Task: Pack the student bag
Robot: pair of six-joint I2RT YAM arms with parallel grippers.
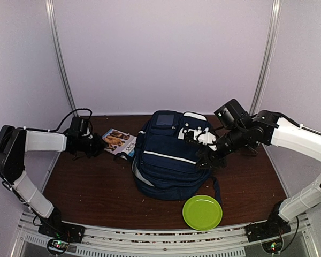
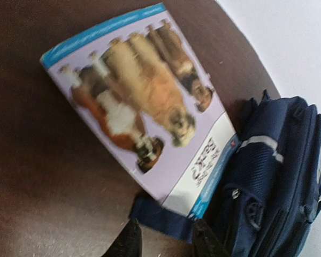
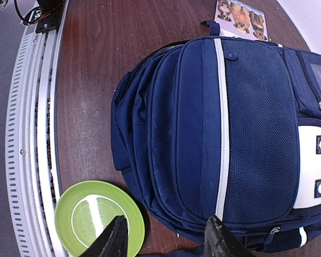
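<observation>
A navy backpack (image 1: 166, 171) with white trim lies in the middle of the table, also filling much of the right wrist view (image 3: 251, 134). Left of it lies a booklet with dogs on its cover (image 1: 119, 140) (image 2: 139, 101), beside a navy strap (image 2: 160, 217). My left gripper (image 1: 99, 147) is just left of the booklet; its fingertips (image 2: 128, 241) show apart, nothing between them. My right gripper (image 1: 208, 158) hangs over the backpack's right part, open and empty.
A green plate (image 1: 202, 212) (image 3: 99, 219) lies at the front edge, right of centre. The table (image 1: 85, 198) is bare at the front left.
</observation>
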